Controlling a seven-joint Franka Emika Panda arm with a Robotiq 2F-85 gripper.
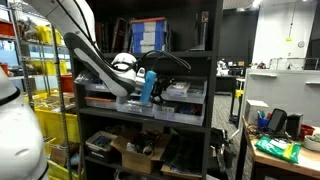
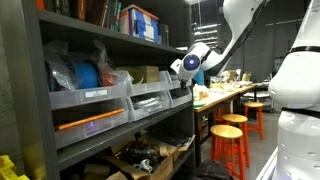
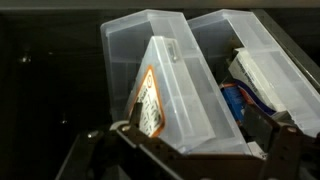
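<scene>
My gripper is open over the shelf bins, with its dark fingers apart at the lower edge of the wrist view. Between and beyond them stands a translucent plastic bin holding a white item with an orange-edged label. Beside it, a second clear bin contains blue and white packages. From the front, in exterior view 1, the gripper is at the middle row of bins. Whether its fingers touch a bin cannot be told.
A dark shelf board runs above the bin row. An open cardboard box sits on a lower shelf, with more bins along the row. A wooden table with a green packet stands to the right.
</scene>
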